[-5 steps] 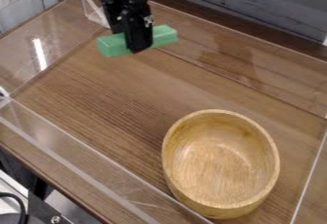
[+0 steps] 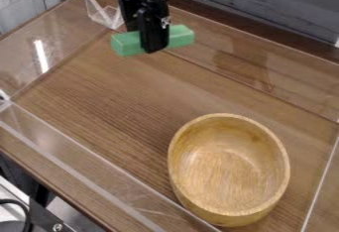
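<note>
My black gripper (image 2: 151,40) hangs near the top centre of the view, shut on a bright green block (image 2: 127,44) that sticks out to both sides of the fingers. The block is held above the wooden surface, at the back. A round, light wooden bowl (image 2: 228,167) stands at the lower right, well apart from the gripper and block.
The wooden surface (image 2: 106,107) is mostly bare in the middle and left. A clear crumpled plastic item (image 2: 103,10) lies behind the gripper at the upper left. Walls bound the back and sides, and a black cable (image 2: 14,216) shows at the lower left.
The gripper, with the green block in it, has moved slightly to the right in the view over the last second. The bowl stays where it was.
</note>
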